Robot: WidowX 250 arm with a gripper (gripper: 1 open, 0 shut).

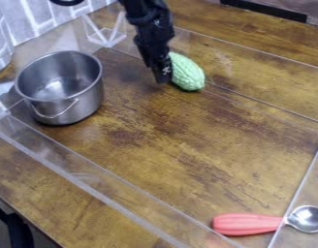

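Note:
A green, bumpy, oblong object point(186, 73), like a toy cabbage or corn, lies on the wooden table toward the back centre. The black gripper point(161, 70) is low beside its left end, partly overlapping it in view; whether its fingers are open or shut on it cannot be made out. A steel pot point(58, 89) stands at the left.
A scoop with a pink handle point(246, 223) lies at the front right. Clear plastic strips or walls edge the work area. The middle and right of the wooden table point(188, 145) are otherwise bare.

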